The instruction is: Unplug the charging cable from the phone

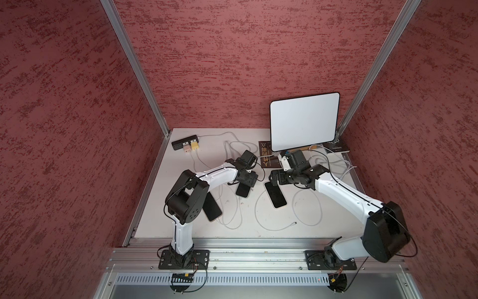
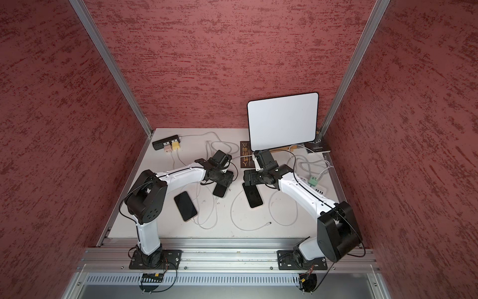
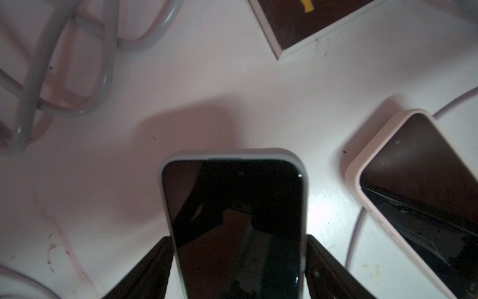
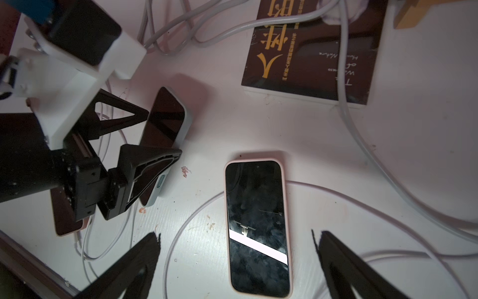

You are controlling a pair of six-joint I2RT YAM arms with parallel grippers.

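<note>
A phone in a pale grey-blue case [image 3: 235, 219] lies between the fingers of my left gripper, one finger close against each long side. Whether they grip it cannot be told, and its lower end is out of the left wrist view. My right gripper stands open above the phone in a pink case [image 4: 257, 219], with nothing held. A pale cable [image 4: 343, 193] passes under that phone. Another dark phone [image 1: 211, 206] lies at the left, with a cable near its lower end. One loose cable plug [image 1: 294, 223] rests near the front of the table.
A power strip [image 1: 184, 142] with plugged-in adapters stands at the back left. Behind the grippers are a dark book [image 4: 313, 59] and a white board [image 1: 304, 121]. Coiled cables [image 1: 234, 145] lie at the back. The front middle of the table is mostly clear.
</note>
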